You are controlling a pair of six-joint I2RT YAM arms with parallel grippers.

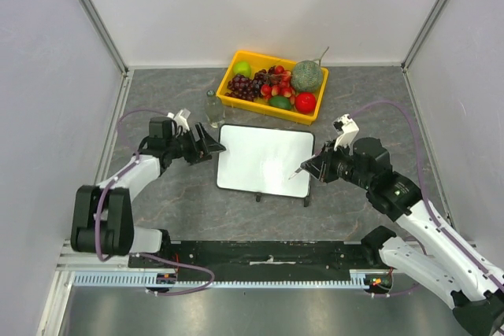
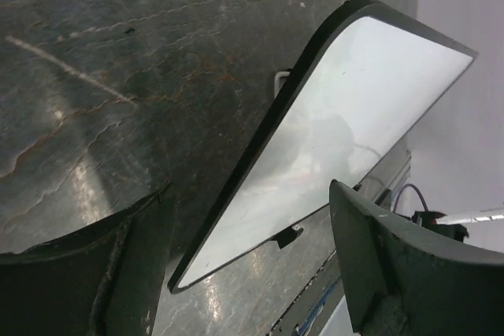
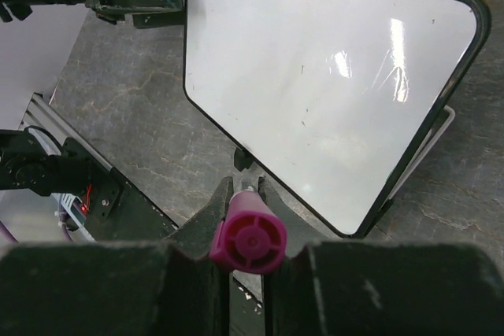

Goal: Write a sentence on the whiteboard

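Note:
The blank whiteboard (image 1: 264, 159) with a dark frame stands tilted on small feet in the middle of the table; no writing shows on it. At its left edge my left gripper (image 1: 213, 141) is open, and in the left wrist view the board (image 2: 315, 139) appears beyond its spread fingers (image 2: 118, 273). Over the board's lower right part, my right gripper (image 1: 319, 164) is shut on a slim marker (image 1: 295, 172) that points left. From the right wrist view, the marker's pink end (image 3: 250, 240) faces the camera, so its tip is hidden.
Behind the board sits a yellow basket (image 1: 276, 113) of fruit. A clear glass bottle (image 1: 214, 108) stands at its left, close to my left gripper. Bare grey table (image 1: 354, 108) lies right of the basket.

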